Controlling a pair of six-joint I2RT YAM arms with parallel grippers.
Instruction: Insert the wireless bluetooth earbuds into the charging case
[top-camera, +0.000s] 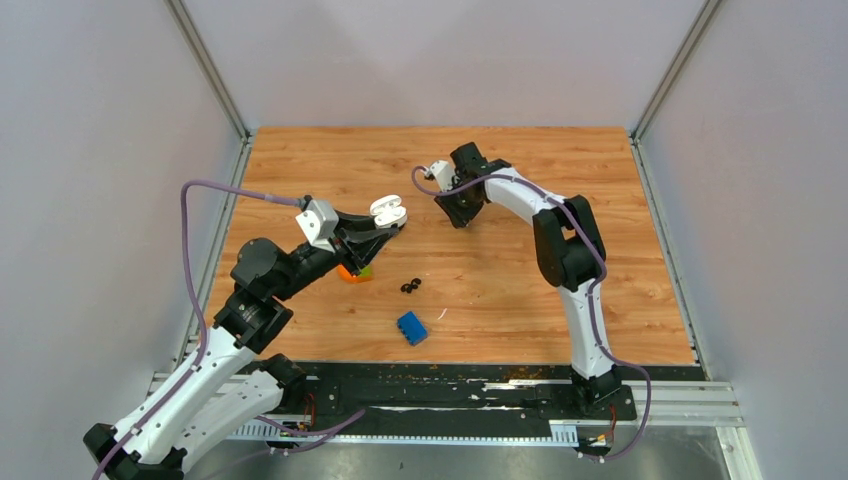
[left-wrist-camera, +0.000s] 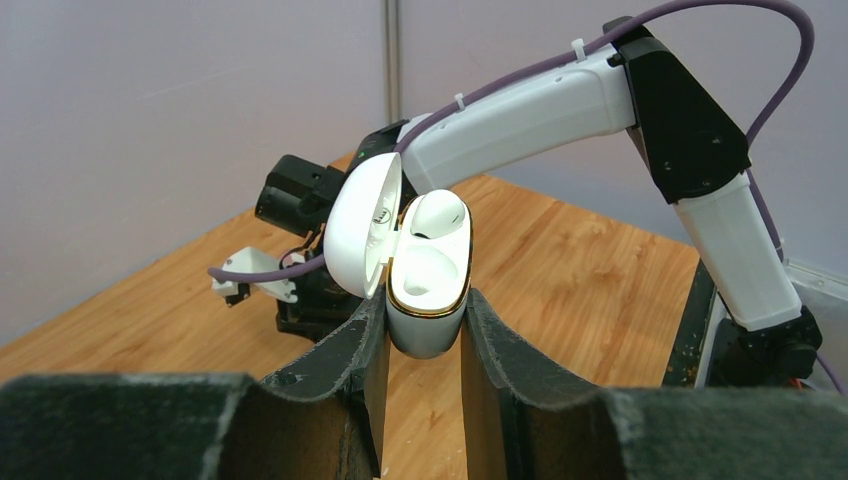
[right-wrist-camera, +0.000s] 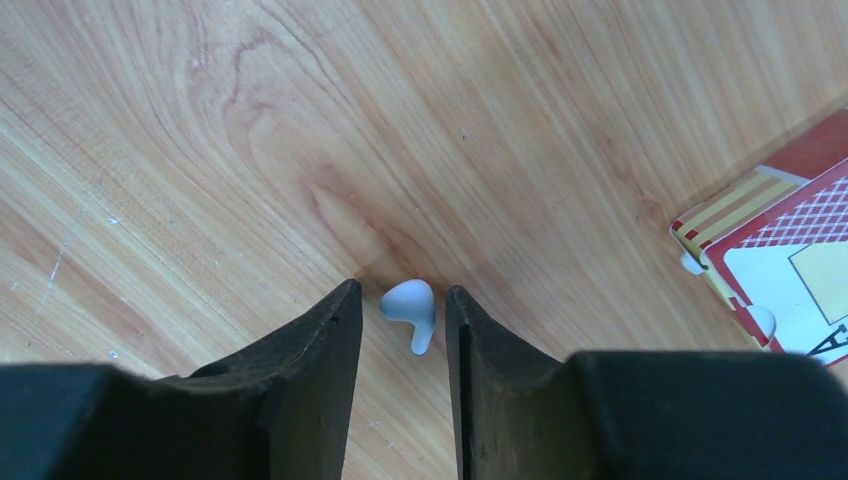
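My left gripper is shut on the white charging case (left-wrist-camera: 428, 262), held upright with its lid open, one earbud slot filled and the other empty. From above, the case (top-camera: 389, 214) is raised over the table's middle-left. A white earbud (right-wrist-camera: 408, 310) lies on the wood between the fingertips of my right gripper, which stands part open around it. In the top view that gripper (top-camera: 460, 222) is low over the table, behind and right of the case.
A blue block (top-camera: 412, 328), several small dark pieces (top-camera: 410, 286) and an orange-green object (top-camera: 355, 275) lie on the table. A printed card box (right-wrist-camera: 780, 240) is at the right of the right wrist view. The table's right side is clear.
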